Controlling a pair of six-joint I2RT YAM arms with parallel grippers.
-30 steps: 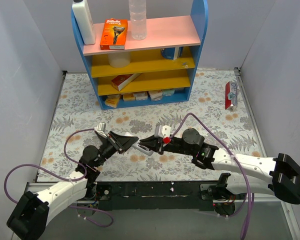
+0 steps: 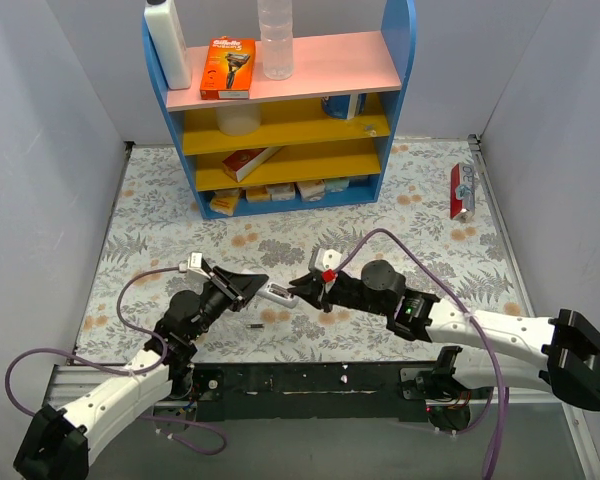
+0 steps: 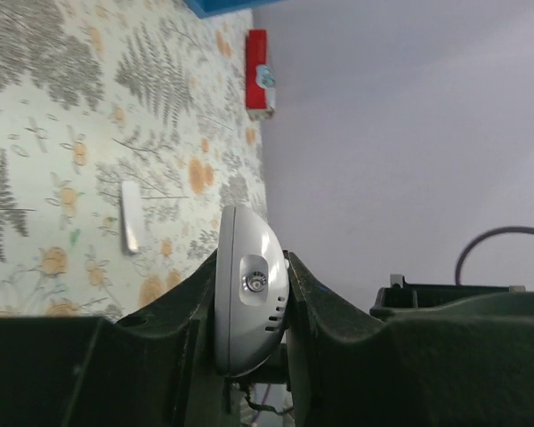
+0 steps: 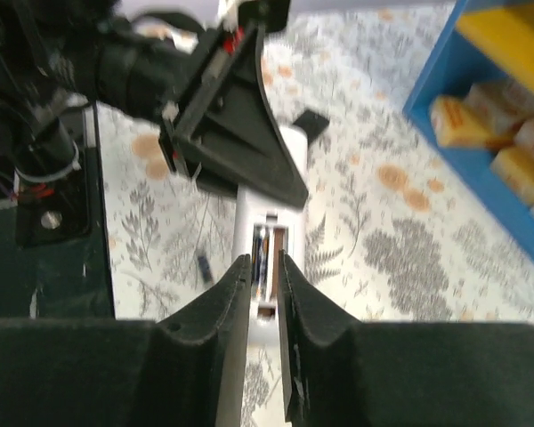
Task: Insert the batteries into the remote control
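Note:
My left gripper [image 2: 261, 284] is shut on the white remote control [image 2: 278, 295], holding it above the table. In the right wrist view the remote [image 4: 265, 331] has its battery compartment [image 4: 269, 260] facing up; a silver and dark battery shape shows along its left side, and the copper-coloured right part is unclear. My right gripper is partly open just over the compartment, with no battery visible between its fingertips. A small dark, battery-like piece [image 2: 255, 325] lies on the table below the remote. A thin white piece [image 3: 132, 216], perhaps the cover, lies on the table in the left wrist view.
A shelf unit [image 2: 280, 122] with boxes and bottles stands at the back. A red and silver box [image 2: 462, 192] lies at the right edge. Patterned table surface [image 2: 400, 215] is free between them. The two grippers are very close together.
A small dark piece, unseen a second ago, appeared below the remote on the table. The remote tilted slightly with my left gripper; my right arm moved slightly right.

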